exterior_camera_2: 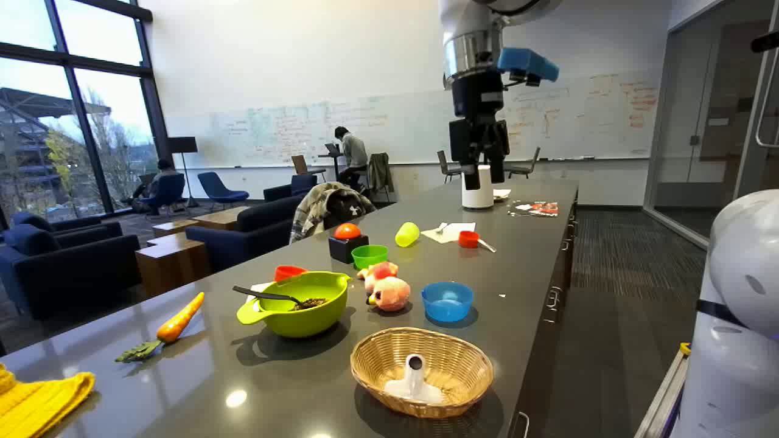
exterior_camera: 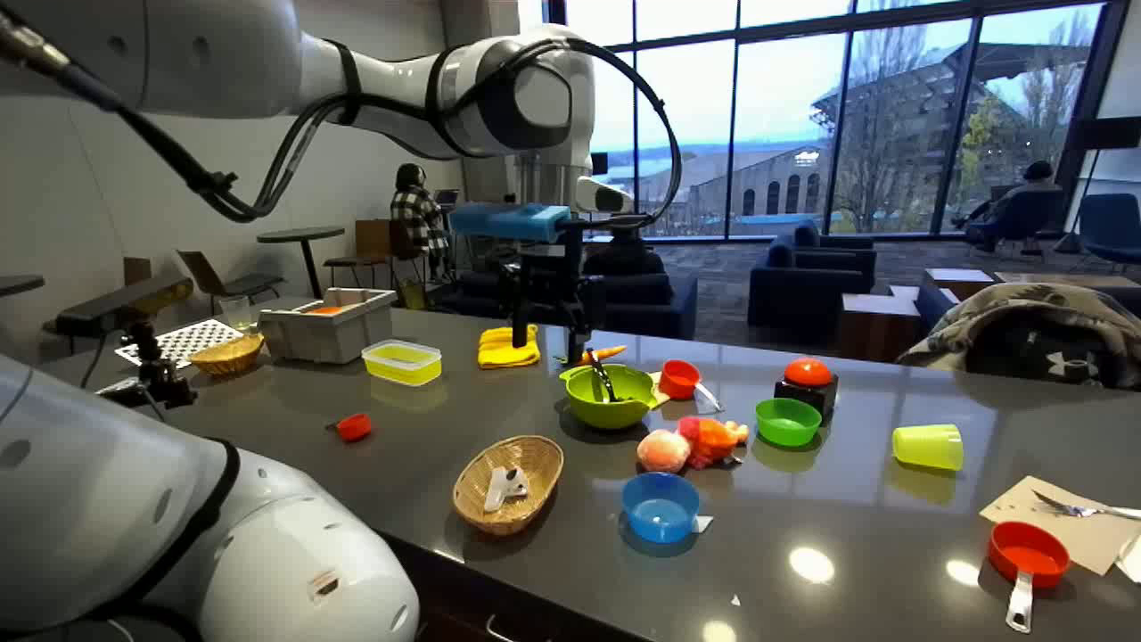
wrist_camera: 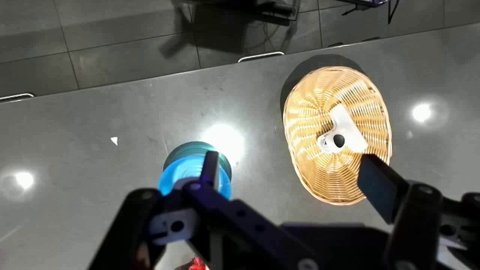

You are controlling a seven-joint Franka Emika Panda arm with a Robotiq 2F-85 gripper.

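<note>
High over the counter, my gripper stands open, its fingers wide apart with nothing between them. In the wrist view a wicker basket (wrist_camera: 310,173) lies beyond and beside the right finger, holding a white clip (wrist_camera: 346,128). The left finger partly covers a blue bowl (wrist_camera: 173,175). In exterior view 2 a green mixing bowl (exterior_camera_2: 307,317) has dark bits and a black utensil (exterior_camera_2: 263,294) in it. Behind the blue bowl sits a pink and orange plush toy (exterior_camera_2: 389,293). A carrot (exterior_camera_2: 179,321) rests on the counter near a yellow cloth (exterior_camera_2: 44,401).
A green bowl (exterior_camera: 788,424), a red-topped button box (exterior_camera: 808,390), a yellow-green cup (exterior_camera: 928,448) and a red measuring cup (exterior_camera: 1029,551) spread to the right. Toward the left are a lidded container (exterior_camera: 402,364) and a grey bin (exterior_camera: 326,330). Bare counter surrounds the basket.
</note>
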